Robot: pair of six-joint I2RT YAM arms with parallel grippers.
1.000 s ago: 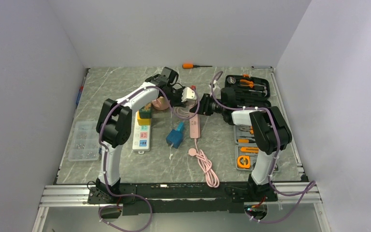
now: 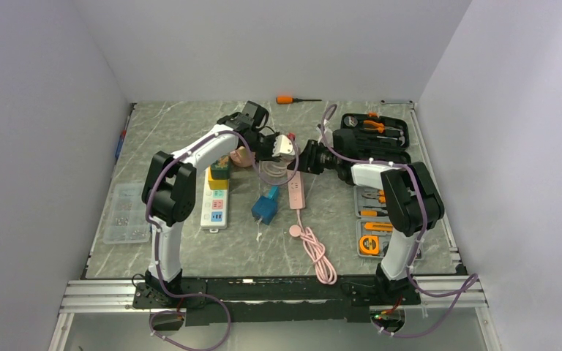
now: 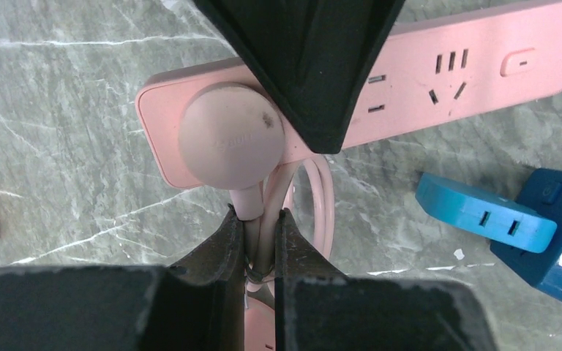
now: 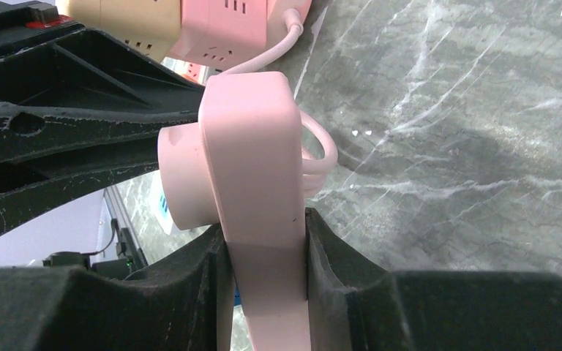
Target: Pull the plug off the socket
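A round pink plug (image 3: 228, 139) sits against the face of the pink power strip (image 3: 424, 66), at one end. My left gripper is shut on the plug's cord, just below its neck, with a doubled stretch of pink cable between its fingers. Across the strip's narrow width my right gripper is shut. In the right wrist view the plug (image 4: 179, 175) touches the strip's side face, with no gap that I can make out. Seen from the top, the strip (image 2: 296, 194) runs toward the front edge; the arms partly cover its far end.
A blue adapter (image 2: 265, 209) lies just left of the strip. Farther left is a white power strip (image 2: 214, 212) with a yellow block (image 2: 217, 180) on it. Toolboxes (image 2: 380, 135) line the right side. A coiled pink cable (image 2: 319, 257) lies in front.
The strip and its coiled front cable have shifted slightly to the right, and the right arm has moved a little. The left arm stands almost where it was.
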